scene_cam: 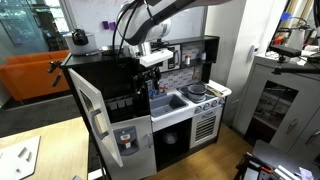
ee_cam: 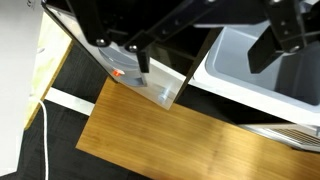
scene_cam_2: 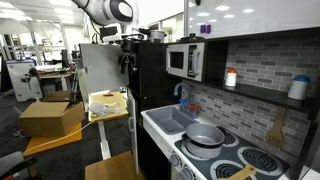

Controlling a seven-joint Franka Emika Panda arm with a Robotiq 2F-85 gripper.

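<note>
In the wrist view my gripper is open, its two dark fingers wide apart with nothing between them. The second exterior view has the gripper (scene_cam_2: 126,66) at the end of the white arm (scene_cam_2: 112,22), by the tall dark cabinet at the left end of the toy kitchen. A white cabinet door (scene_cam: 98,105) stands swung open at the kitchen's left in the first exterior view. There the arm (scene_cam: 135,40) hangs above and in front of that cabinet, and the fingertips are too small to make out.
To the right are the sink (scene_cam_2: 172,120), a faucet (scene_cam_2: 183,92), a pan (scene_cam_2: 205,138) and the stove (scene_cam_2: 258,158). A microwave (scene_cam_2: 185,60) hangs above. A pot (scene_cam: 80,37) stands on the cabinet top. Wooden floor (ee_cam: 195,140) lies clear below.
</note>
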